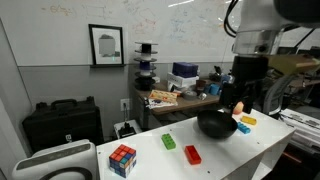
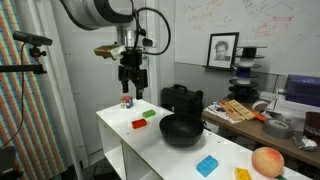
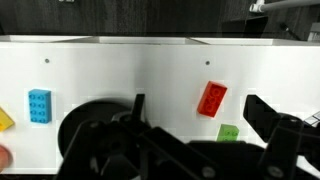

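Note:
My gripper is open, its two dark fingers spread wide in the wrist view with nothing held. A red block [image 3: 211, 98] lies on the white table below, appearing in the gap between the fingertips. Close to the right finger is a green block [image 3: 228, 132], partly covered by the gripper. The black pan [image 3: 82, 125] sits to the left, its lower right side hidden by the left finger. Further left lies a blue block [image 3: 40, 105]. From the side, the gripper [image 2: 120, 82] hangs well above the table, clear of the red block [image 2: 139, 124].
A Rubik's cube [image 1: 122, 160] stands at one end of the table, near a white appliance [image 1: 58, 163]. Beyond the pan are a yellow block [image 2: 242, 174] and a peach-coloured ball [image 2: 268, 162]. A cluttered shelf table [image 2: 262, 130] stands behind.

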